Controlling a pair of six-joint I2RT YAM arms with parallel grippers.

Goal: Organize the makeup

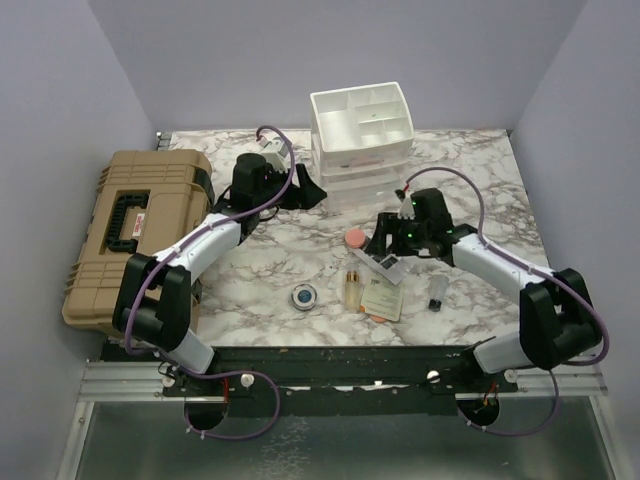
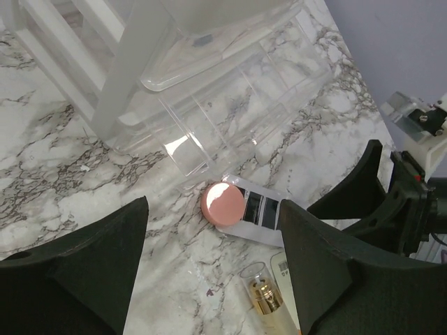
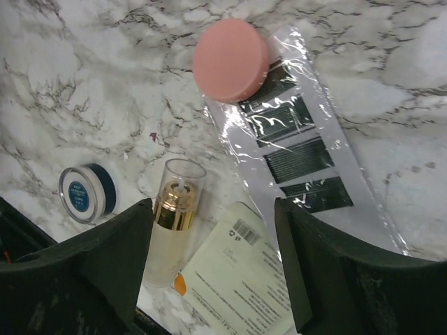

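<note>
A pink round compact (image 1: pixel 355 238) (image 3: pixel 230 57) rests on a packet with dark strips (image 3: pixel 300 164). My right gripper (image 1: pixel 385 235) hangs just over these, open with nothing between its fingers. Below lie a gold-capped tube (image 1: pixel 352 292) (image 3: pixel 167 237), a cream card (image 1: pixel 382 298), a small round jar (image 1: pixel 304 296) and a clear tube with a dark end (image 1: pixel 437 292). My left gripper (image 1: pixel 305 190) stands open at the left front of the white organizer (image 1: pixel 362 125), with its clear lower drawers (image 2: pixel 244 105).
A tan hard case (image 1: pixel 135 240) fills the left side of the marble table (image 1: pixel 240 310). The middle left and far right of the tabletop are otherwise clear. The table's front edge runs below the items.
</note>
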